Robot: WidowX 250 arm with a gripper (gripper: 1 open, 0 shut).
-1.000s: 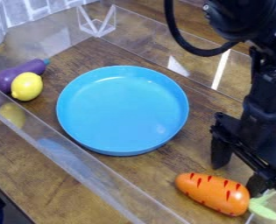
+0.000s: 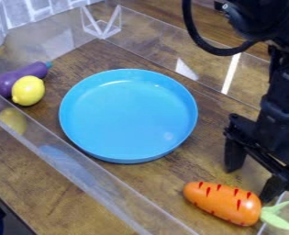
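Observation:
The black gripper [image 2: 254, 170] hangs low at the right side, its fingers just above and behind an orange toy carrot [image 2: 223, 200] with green leaves lying at the bottom right. Whether the gripper is open or shut is hard to make out. A blue plate [image 2: 127, 95] lies in the middle of the wooden surface.
A yellow lemon [image 2: 29, 91] and a purple eggplant [image 2: 15, 77] lie at the far left. Clear plastic walls [image 2: 37, 151] border the work area. Bare wood surrounds the plate.
The arm has shifted slightly to the right over the last second. The carrot, plate, lemon and eggplant look unchanged.

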